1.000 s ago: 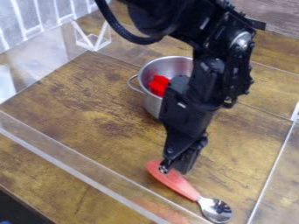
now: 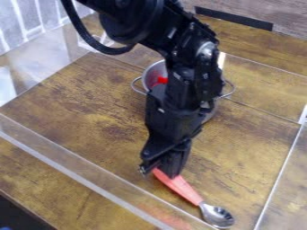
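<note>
A spoon with a red handle (image 2: 180, 189) and a metal bowl (image 2: 217, 216) lies on the wooden table near the front. My black gripper (image 2: 149, 167) is low at the back end of the red handle, covering its tip. The fingertips are small and dark, and whether anything sits between them is unclear. Behind the arm, a steel pot (image 2: 153, 72) with a red object (image 2: 160, 80) inside is mostly hidden.
The wooden table (image 2: 66, 121) is clear to the left of the arm. A clear strip or edge runs diagonally along the front left, and a white barrier stands at the back left.
My gripper has come down and shifted left to the handle's end, and the arm now hides more of the pot. The spoon lies about where it was.
</note>
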